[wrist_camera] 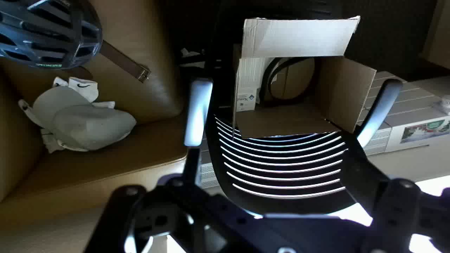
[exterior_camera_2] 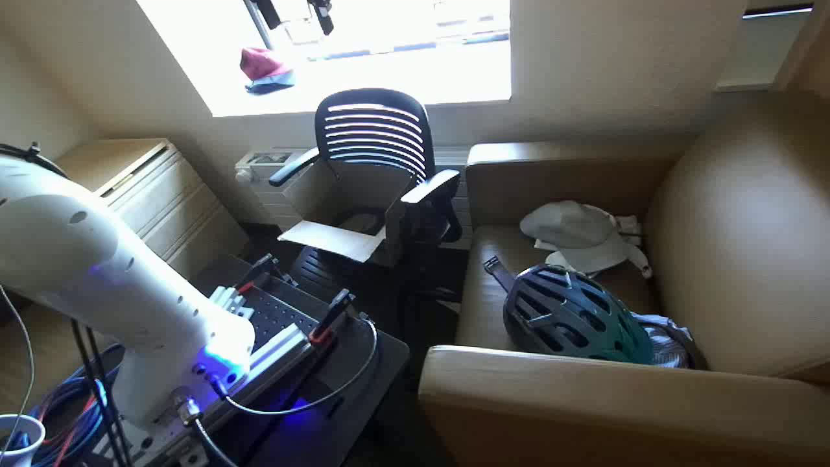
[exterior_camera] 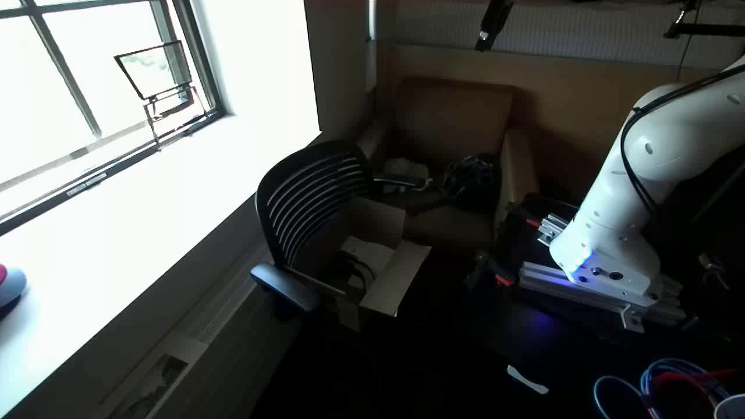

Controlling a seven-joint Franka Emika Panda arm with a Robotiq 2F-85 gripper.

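My gripper (exterior_camera_2: 299,26) hangs high in front of the window, its two dark fingers apart and nothing visible between them. In the wrist view its blurred black body fills the bottom edge. Beyond it, an open cardboard box (wrist_camera: 300,38) rests on the seat of a black office chair (wrist_camera: 287,204). Inside lie a black loop (wrist_camera: 264,86) and a small white packet (wrist_camera: 246,100). On the tan leather armchair (exterior_camera_2: 537,373) are a dark green bike helmet (exterior_camera_2: 580,315), a pale cap (exterior_camera_2: 572,226), white socks (wrist_camera: 83,88) and a brown belt (wrist_camera: 122,61).
A white arm base (exterior_camera_2: 225,350) is clamped to a black table (exterior_camera_2: 366,389). Blue and red cables (exterior_camera: 670,380) and a white cup (exterior_camera_2: 27,428) sit beside it. A red and blue cap (exterior_camera_2: 264,69) lies on the windowsill. A low cabinet (exterior_camera_2: 167,187) stands against the wall.
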